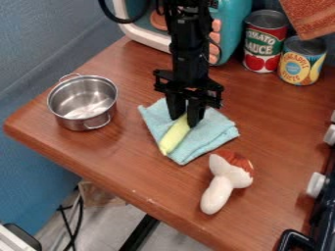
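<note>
The black gripper (pixel 186 103) is down over a light blue folded cloth (pixel 210 137) in the middle of the wooden table. A yellow elongated object (pixel 173 139), like a toy banana or corn, lies on the cloth, its upper end under the gripper. Whether the fingers hold it or the cloth I cannot tell, as the black fingertips blend together.
A steel pot (pixel 82 113) sits at left, a mushroom-like toy (pixel 222 186) at front right. Two cans (pixel 263 44) and a teal appliance (pixel 229 15) stand at the back. A black appliance (pixel 314 216) lines the right edge.
</note>
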